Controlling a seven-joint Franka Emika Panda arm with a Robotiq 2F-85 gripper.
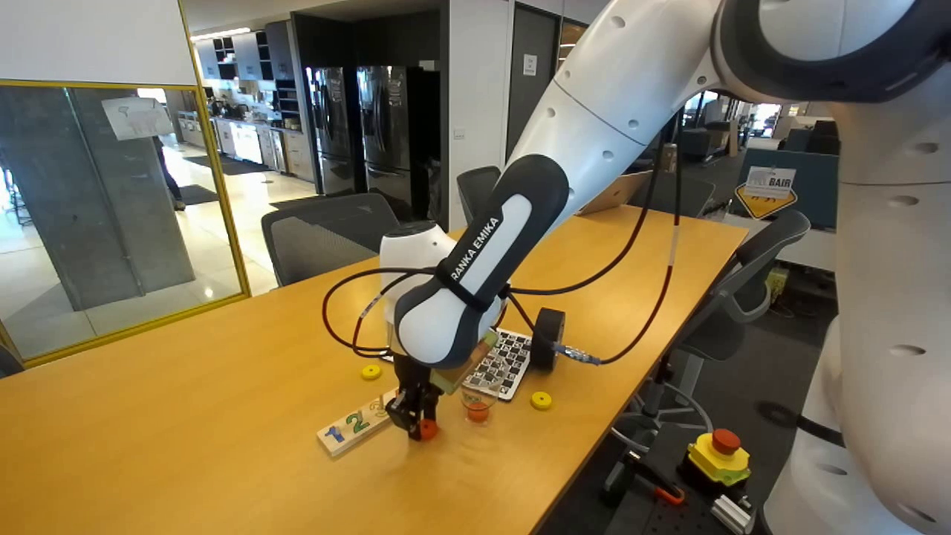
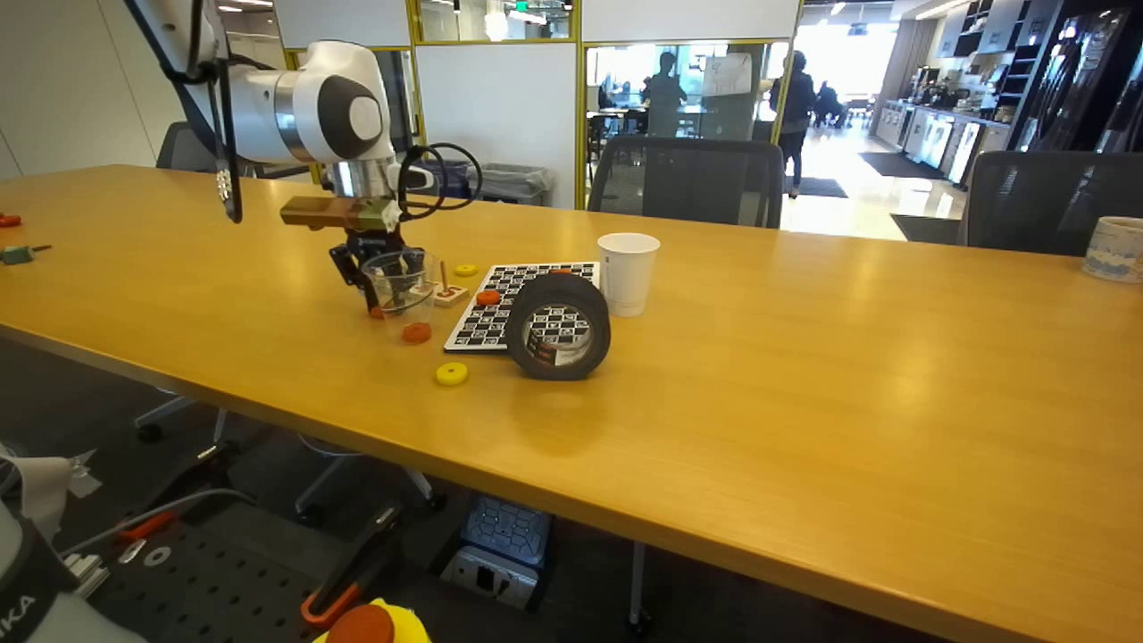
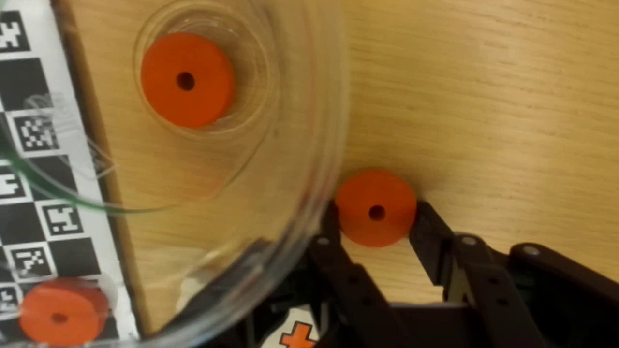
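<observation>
My gripper is shut on an orange disc [image 3: 371, 194] with a small hole in its centre, one black fingertip at each side. The disc is down at the table surface, as exterior view 1 shows. Right beside it stands a clear cup [image 2: 402, 280], whose wall crosses much of the wrist view. A second orange disc [image 3: 203, 98] appears inside the cup's base. Another orange disc [image 3: 49, 313] lies on the checkered board [image 2: 471, 334]. A wooden number board [image 1: 343, 432] with painted digits and pegs sits to the gripper's left in exterior view 1.
Yellow discs [image 1: 541, 400] [image 2: 465, 270] lie on the table. A roll of black tape [image 2: 516, 332] stands upright at the board's edge, with a white paper cup [image 2: 628, 280] behind it. Open table [image 1: 205, 419] extends left of the number board.
</observation>
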